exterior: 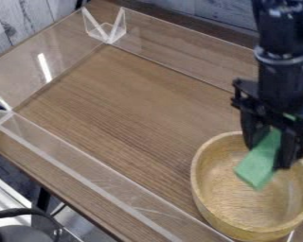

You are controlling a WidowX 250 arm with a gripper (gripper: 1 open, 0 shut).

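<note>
My dark gripper (271,130) hangs over the right side, shut on a green object (258,161), which is held tilted over the inside of a tan round bowl (223,208) at the lower right. The bowl's back is partly hidden behind the gripper and the green object.
The wooden table (103,123) is clear through its middle and left. Transparent plastic pieces and strips line the top left and left edge. A dark object (22,227) lies beyond the lower-left edge.
</note>
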